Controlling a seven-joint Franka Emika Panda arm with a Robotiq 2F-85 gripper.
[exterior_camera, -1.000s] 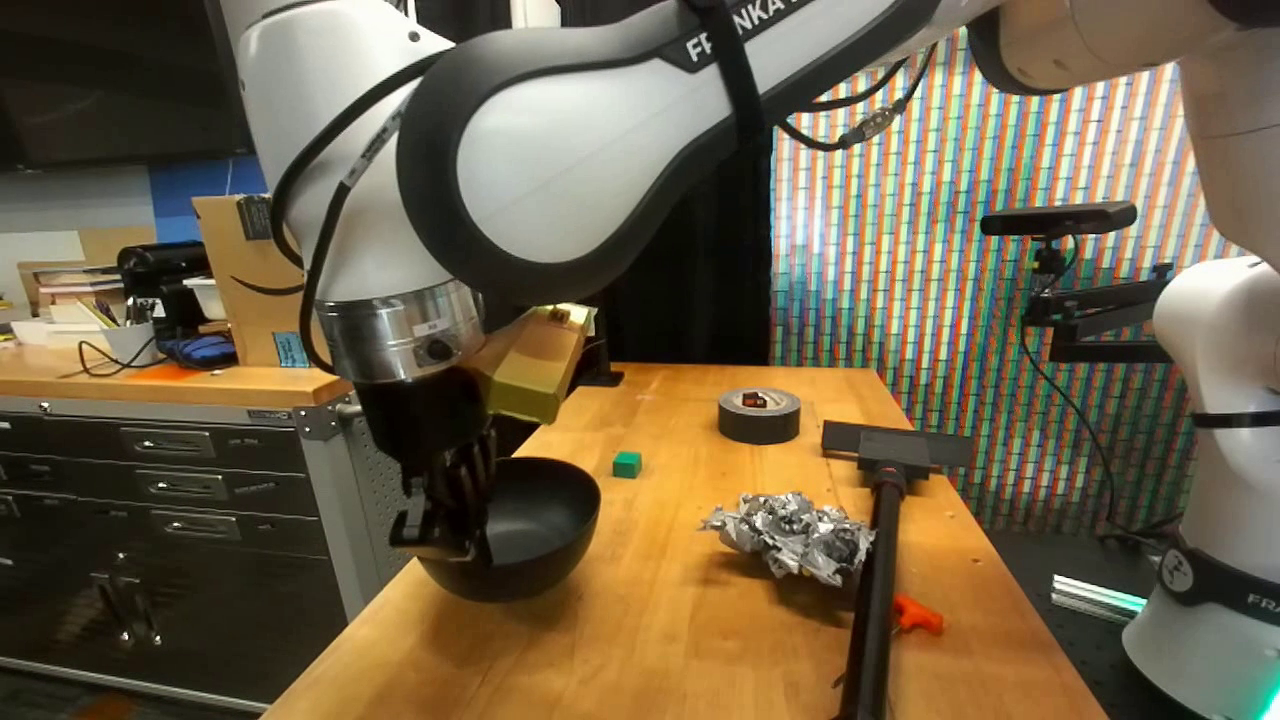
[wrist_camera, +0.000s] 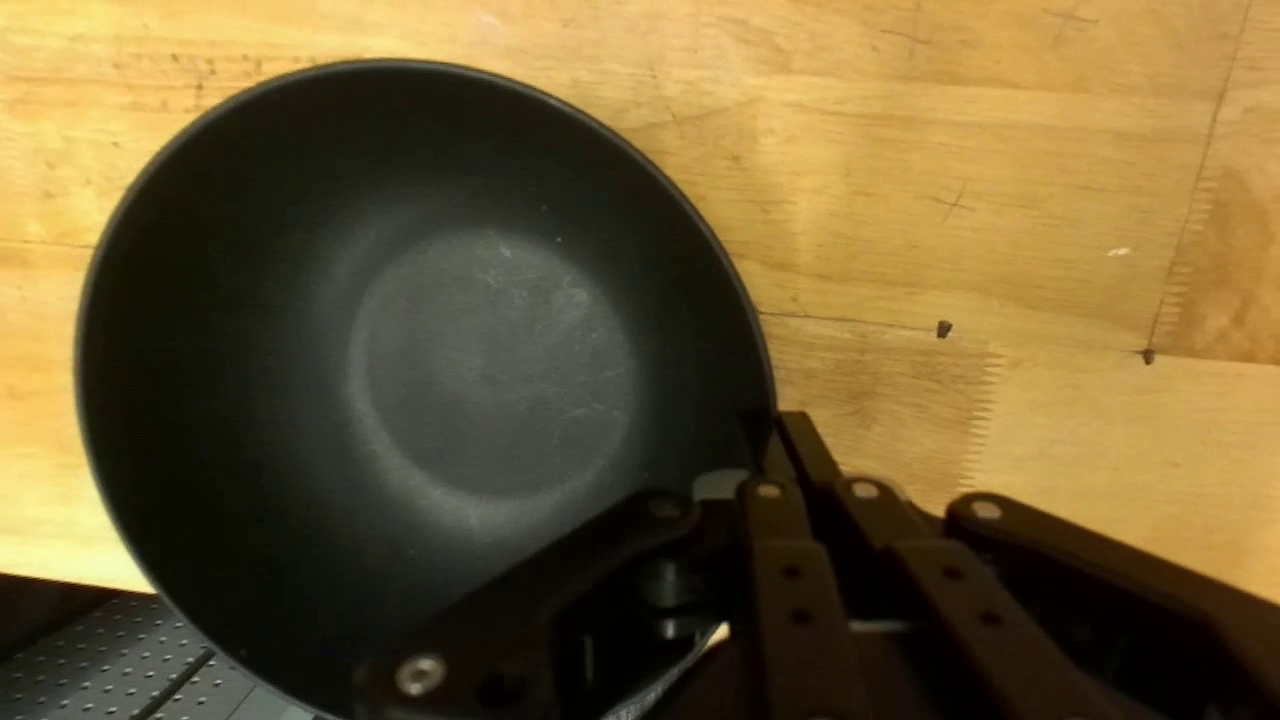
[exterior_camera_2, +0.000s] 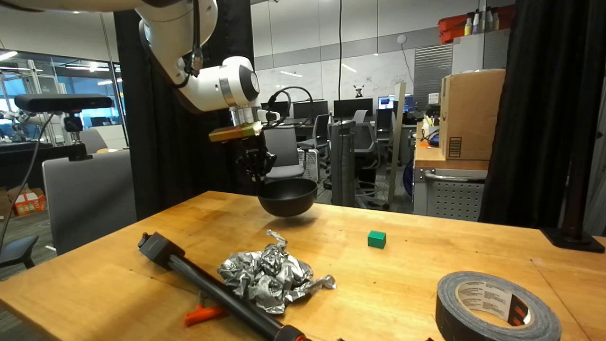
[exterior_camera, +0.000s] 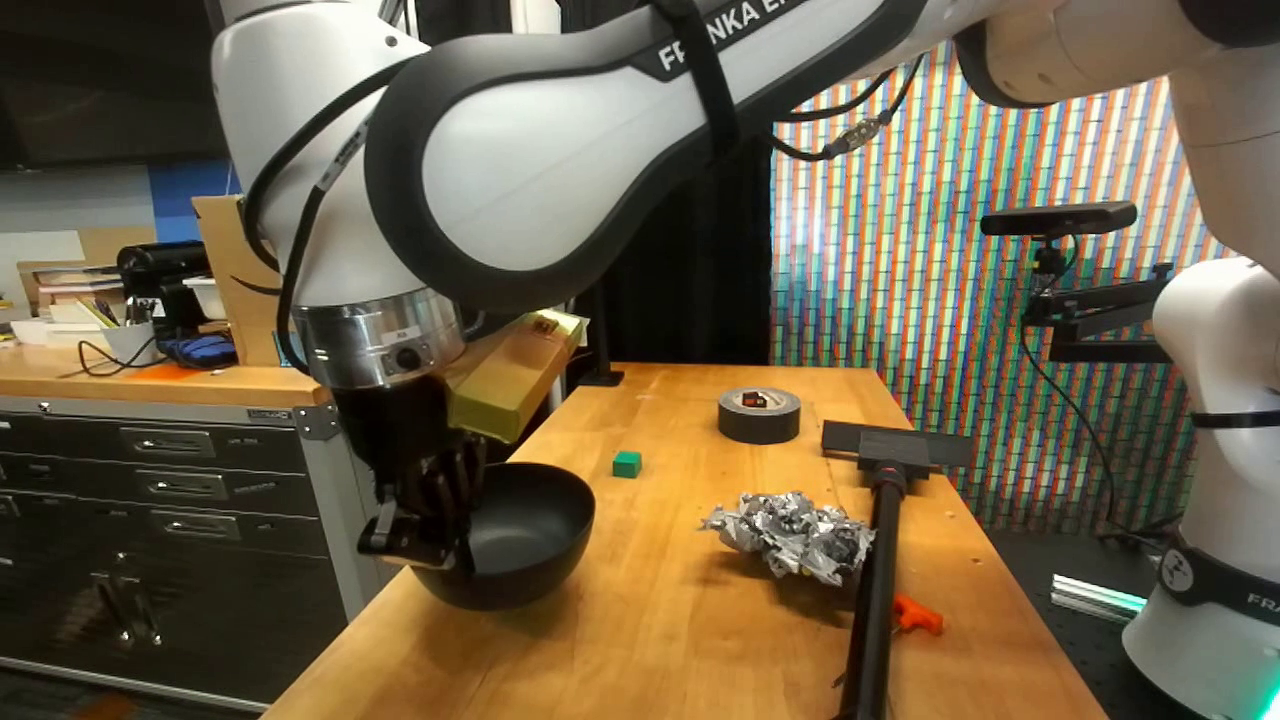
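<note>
My gripper is shut on the rim of a black bowl (wrist_camera: 498,360), with the wall pinched between its fingertips at the lower right of the wrist view. The inside of the bowl is empty. In exterior view 2 the bowl (exterior_camera_2: 287,197) hangs just above the far edge of the table, slightly tilted, with a shadow under it. Exterior view 1 has the bowl (exterior_camera: 534,528) at the table's left side, partly hidden behind the gripper (exterior_camera: 450,546).
On the table (exterior_camera: 672,648) lie a small green block (exterior_camera: 626,464), a roll of tape (exterior_camera: 759,416), crumpled foil (exterior_camera: 792,536), a black pole (exterior_camera: 879,588) and an orange-handled item (exterior_camera: 919,616). Wood around the green block is clear.
The arm and gripper have shifted slightly left in exterior view 1. The bowl has moved slightly left and down with them, still held. Other objects have stayed put.
</note>
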